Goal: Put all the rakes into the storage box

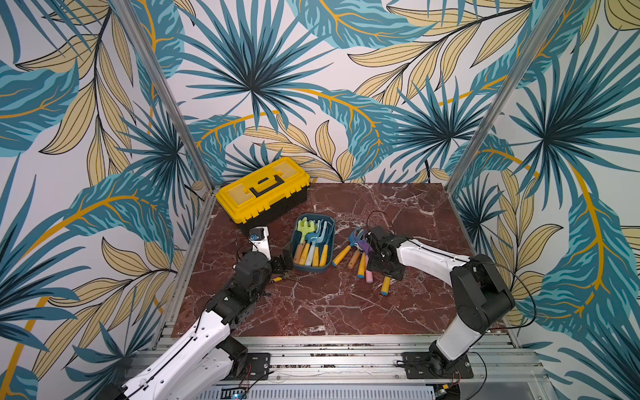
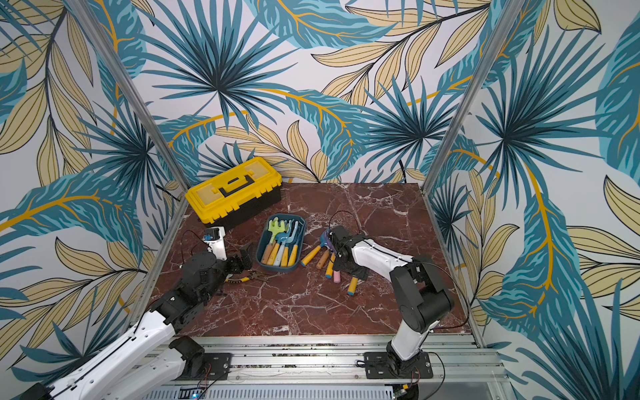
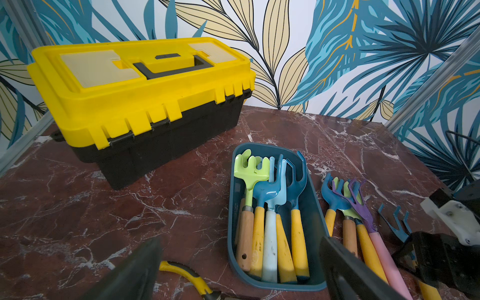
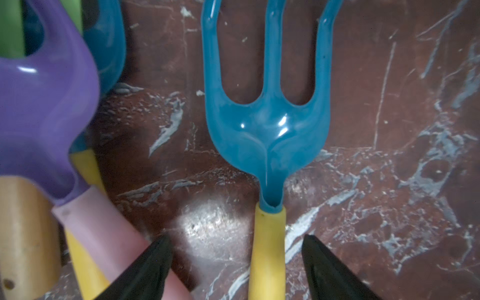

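Note:
The rake [image 4: 267,135], blue with three prongs and a yellow handle, lies flat on the table in the right wrist view. My right gripper is open over it, one finger on each side of the handle and a gap on both sides. From the top left view this gripper covers the rake's head, and only the handle end [image 1: 385,286] shows. The blue storage box [image 3: 314,205] holds several garden tools, their handles toward the front. To its left, my left gripper [image 1: 286,258] stays open with nothing between its fingers.
Left of the rake lies a group of tools, including a purple-headed fork [image 4: 55,125] with a pink handle. A yellow and black toolbox [image 3: 150,100] stands at the back left. A yellow-handled tool [image 3: 185,272] lies near my left gripper. The front of the table is clear.

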